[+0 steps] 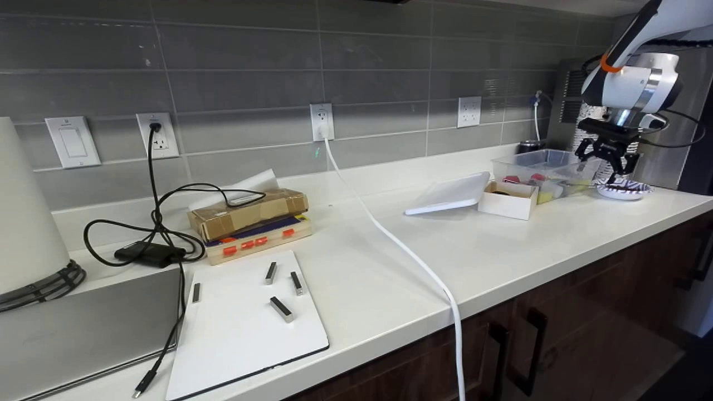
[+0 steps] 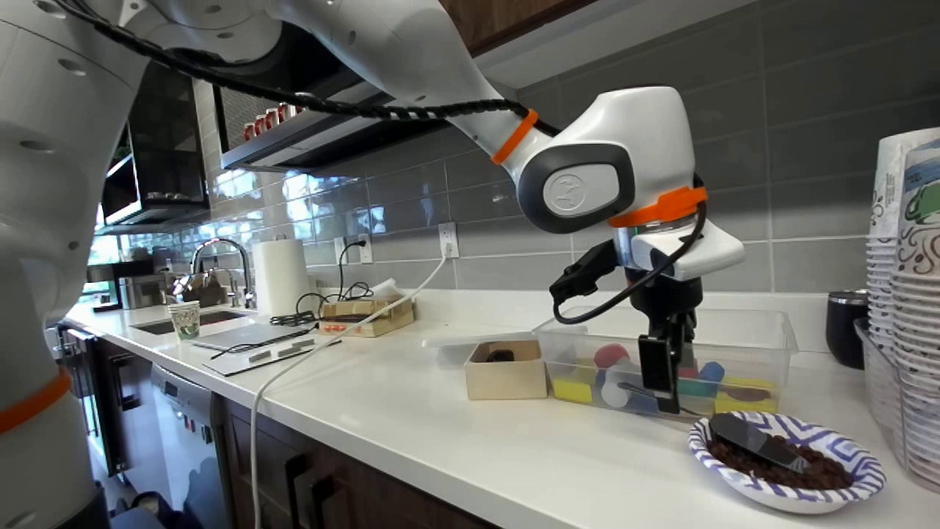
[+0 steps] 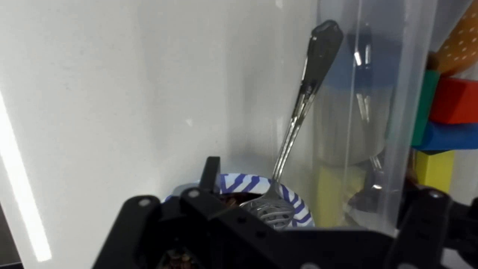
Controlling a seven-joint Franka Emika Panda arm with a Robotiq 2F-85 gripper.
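Observation:
My gripper points down just above the patterned bowl, its fingers apart and nothing held. In the wrist view a metal slotted spoon rests its head in the bowl. Its handle slants out over the rim toward the clear bin, beneath and between my spread fingers. Dark brown bits fill the bowl, and the spoon's head lies over them. The gripper's body covers much of the bowl in the wrist view.
Coloured blocks and other items fill the clear bin beside the bowl. A small open box and a tilted white panel stand farther left. Stacked cups rise behind the bowl. A white cable crosses the otherwise clear middle counter.

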